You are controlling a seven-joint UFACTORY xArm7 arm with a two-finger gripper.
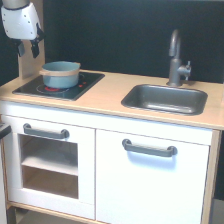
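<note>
A blue pot stands upright on the black stovetop, at the left of the toy kitchen's counter. Up in the left corner, my dark gripper hangs from a white arm, above and to the left of the pot and apart from it. Its fingers are too small here to tell whether they are open or shut. Nothing clearly shows held there. What lies inside the pot is hard to make out.
A metal sink with a grey faucet is set into the right of the wooden counter. Bare counter separates stove and sink. Below are white cabinet doors with dark handles; the left one has a window.
</note>
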